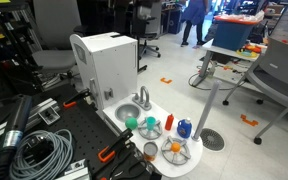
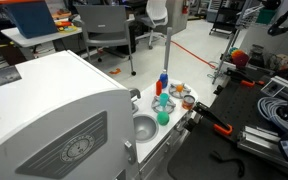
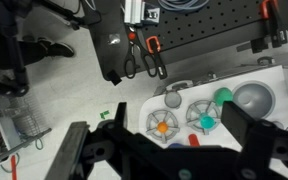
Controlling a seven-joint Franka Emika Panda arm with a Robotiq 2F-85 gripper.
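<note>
My gripper stands open in the wrist view, its dark fingers (image 3: 79, 145) far apart with nothing held. Below it lies a white play-kitchen counter. Two burners carry an orange item (image 3: 163, 128) and a teal item (image 3: 206, 122). A green ball-like item (image 1: 131, 123) rests beside the grey sink (image 3: 254, 98). Close to the counter's edge is a small metal cup (image 1: 150, 150). A red bottle-shaped item (image 2: 159, 88) and a blue item (image 1: 184, 129) stand behind the burners; in the wrist view the blue one is partly hidden.
A tall white cabinet (image 1: 108, 65) closes off one end of the counter, with a faucet (image 1: 145, 97) nearby. The black base table (image 3: 204, 45) holds orange-handled clamps (image 1: 114, 148) and coiled cable (image 1: 42, 153). A white post (image 1: 206, 110) rises by the counter's far edge.
</note>
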